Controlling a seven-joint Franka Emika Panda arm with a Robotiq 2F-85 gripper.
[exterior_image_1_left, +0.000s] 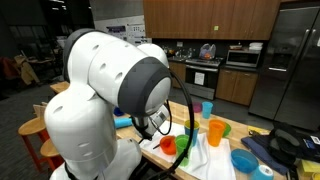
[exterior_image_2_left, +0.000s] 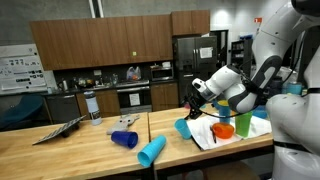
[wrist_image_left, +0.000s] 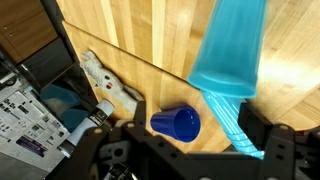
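My gripper is open over the wooden table; its dark fingers stand apart at the bottom of the wrist view. A turquoise cup (wrist_image_left: 226, 62) reaches down from the top of that view, ahead of the gap between them. Partly beneath it lies a lighter blue ribbed cylinder (wrist_image_left: 237, 122). Left of centre is a navy blue cup (wrist_image_left: 177, 122) with its dark opening showing. In exterior view 2 the gripper (exterior_image_2_left: 190, 114) hangs just above the turquoise cup (exterior_image_2_left: 182, 128); whether they touch, I cannot tell.
A blue cylinder (exterior_image_2_left: 152, 150) lies on its side near the table's front. The navy cup (exterior_image_2_left: 125, 138) rests behind it. Beside my arm, a white cloth (exterior_image_1_left: 215, 160) bears several coloured cups, among them an orange cup (exterior_image_1_left: 216, 132). Bare wood (exterior_image_2_left: 60, 160) stretches away leftward.
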